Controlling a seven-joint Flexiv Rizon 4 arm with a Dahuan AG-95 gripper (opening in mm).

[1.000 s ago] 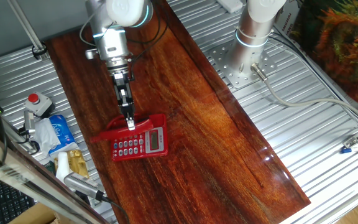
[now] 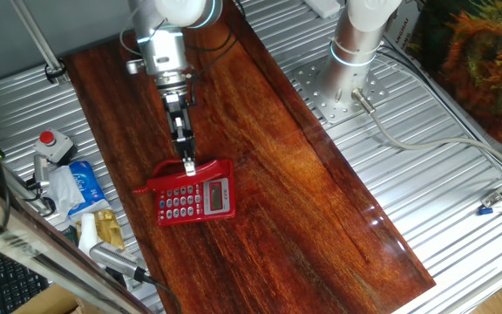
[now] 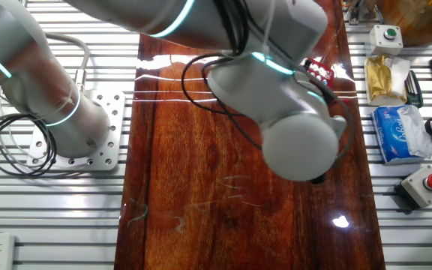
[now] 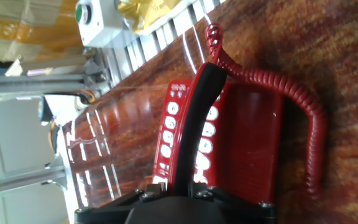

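Observation:
A red desk phone [image 2: 218, 209] with a keypad and small display lies on the wooden board, near its left edge in exterior view 1. My gripper [image 2: 189, 167] points down at the phone's upper part, shut on the red handset [image 2: 209, 170]. In that view the handset lies along the cradle side; whether it touches the cradle cannot be told. The wrist view has the handset [image 4: 189, 118] running up from between the fingers, above the phone base [image 4: 247, 143], crossing the keypad. Its coiled cord [image 4: 272, 79] curls off to the right. Exterior view 2 shows only part of the phone [image 3: 319, 70]; the arm hides the gripper.
Beside the board's left edge stand a red-button box [image 2: 53, 146], a blue tissue pack [image 2: 86, 187] and a gold packet [image 2: 109, 228]. The robot's base plate [image 2: 338, 98] is on the opposite side. Much of the wooden board [image 2: 295, 235] is bare.
My gripper has shifted slightly up and right in exterior view 1, carrying the handset away from the keypad toward the cradle side. The phone base has stayed in place.

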